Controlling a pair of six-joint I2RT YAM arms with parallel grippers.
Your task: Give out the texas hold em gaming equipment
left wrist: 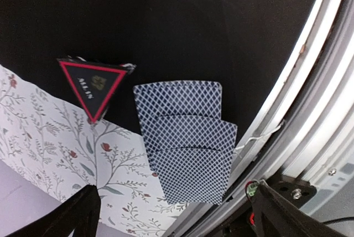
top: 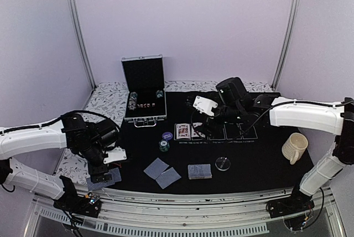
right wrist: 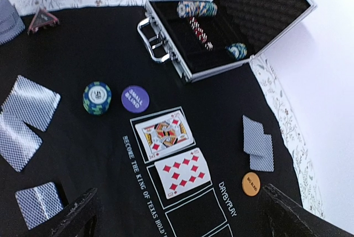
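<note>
My left gripper is open above the front left corner, its fingers spread wide. Blue-backed cards [left wrist: 185,134] lie overlapped in a fan below it, beside the black triangular ALL IN marker [left wrist: 95,88] with its red border. My right gripper, also open and empty, hangs over the back middle of the mat. Under it are a face-up court card [right wrist: 164,136] and a ten of diamonds [right wrist: 182,173] in printed card frames. A purple SMALL BLIND disc [right wrist: 135,99] lies near a chip stack [right wrist: 97,97]; an orange BIG BLIND disc [right wrist: 250,184] is near two face-down cards [right wrist: 258,145].
The chip case [top: 145,118] stands open at the back left, with some chips inside. Along the front lie two face-down cards [top: 162,173], a card deck [top: 199,171] and a clear round disc [top: 222,164]. A cream mug [top: 295,148] stands at right.
</note>
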